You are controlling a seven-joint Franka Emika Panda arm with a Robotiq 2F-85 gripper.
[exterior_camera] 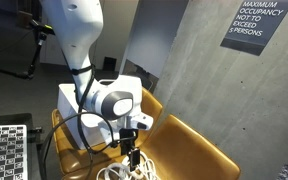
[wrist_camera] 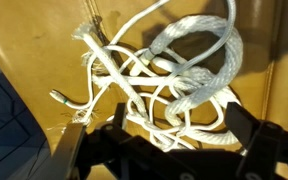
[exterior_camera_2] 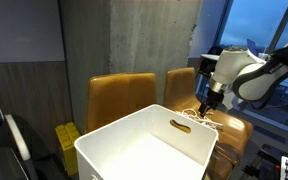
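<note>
A tangled white rope (wrist_camera: 189,82) lies on the tan leather seat (wrist_camera: 134,20), its thick braid curling to the right and a frayed end at the upper left. In the wrist view my open gripper points down over it, one dark finger (wrist_camera: 112,146) on each side, and the pile still shows flat on the seat between them. From the first exterior view the gripper (exterior_camera: 132,160) is at the rope pile (exterior_camera: 134,172). The second exterior view shows the rope (exterior_camera_2: 199,118) spread on the chair under the arm; whether the fingertips touch it I cannot tell.
A large white box (exterior_camera_2: 134,148) stands beside the rope's chair, its open top facing up, with a brown handle slot in its far wall. Chair backrests (exterior_camera: 199,150) rise behind the rope. A black-and-white checked board (exterior_camera: 6,152) is at the left.
</note>
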